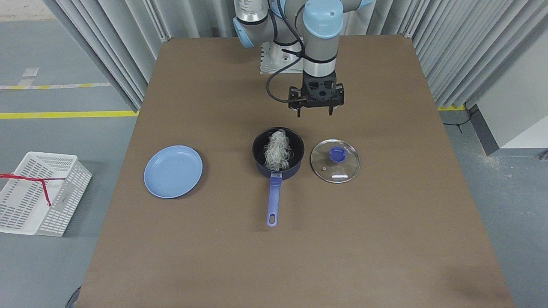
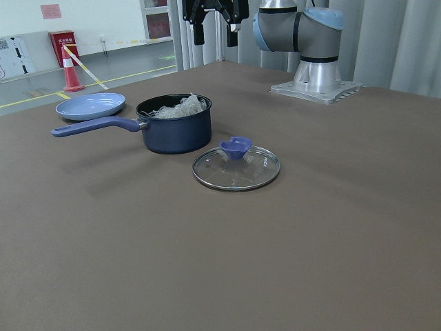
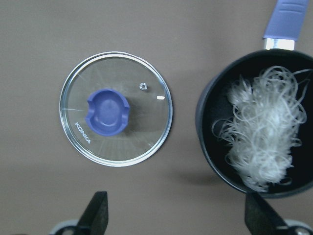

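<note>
My gripper (image 1: pixel 314 110) hangs above the table behind the saucepan, fingers apart and empty; it also shows high in the left view (image 2: pixel 215 36) and at the bottom of the wrist view. The dark blue saucepan (image 2: pixel 176 138) holds white noodles (image 3: pixel 264 127) and has a long lilac handle (image 1: pixel 273 200) pointing toward the front camera. A glass lid (image 1: pixel 334 169) with a blue knob (image 3: pixel 107 111) lies on the table beside the pan.
A pale blue plate (image 1: pixel 173 172) lies on the other side of the pan. The brown table (image 1: pixel 318 246) is otherwise clear. A white basket (image 1: pixel 67 205) stands on the floor beyond the table's edge.
</note>
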